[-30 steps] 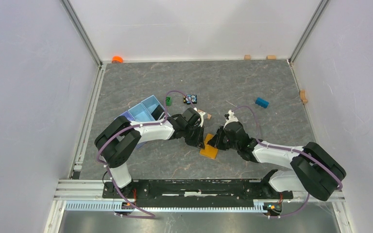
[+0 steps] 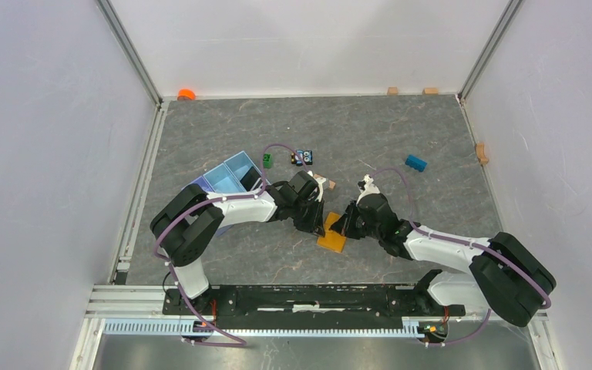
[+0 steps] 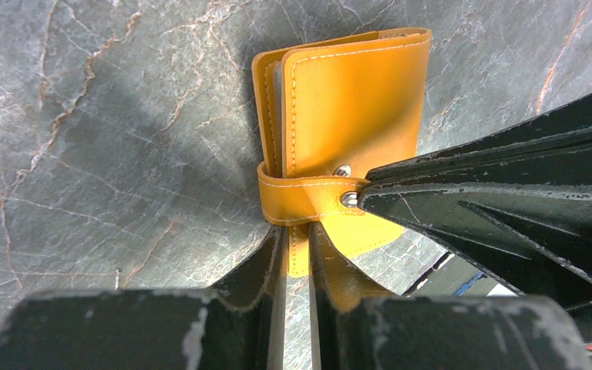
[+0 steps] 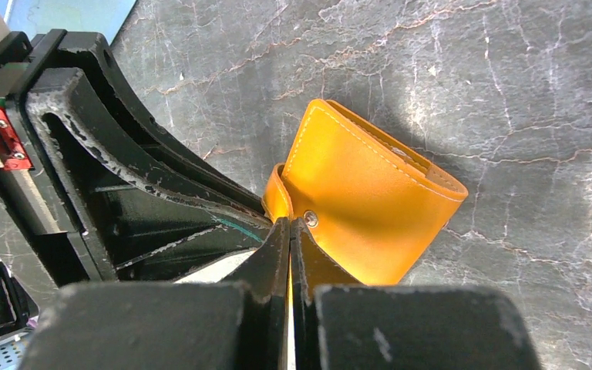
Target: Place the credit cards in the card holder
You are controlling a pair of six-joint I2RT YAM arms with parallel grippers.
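Observation:
The orange leather card holder [image 2: 331,242] lies folded on the grey table between my two grippers. In the left wrist view its strap [image 3: 297,202] crosses the lower part of the cover, with metal snaps near the strap's end. A thin greyish edge shows inside the fold; no separate card can be made out. My left gripper is slightly open, its fingertips just below the strap with a narrow gap between them. Seen in the right wrist view, my right gripper is shut beside the strap and a snap; whether the strap's thin edge is between its tips cannot be seen.
A blue compartment box [image 2: 218,179] holding a dark item stands left, partly behind the left arm. A green block [image 2: 267,160], a small dark patterned object [image 2: 305,157] and a blue brick [image 2: 415,163] lie farther back. The back of the table is mostly clear.
My right arm has shifted slightly outward, to the right. The left arm and the card holder look unmoved.

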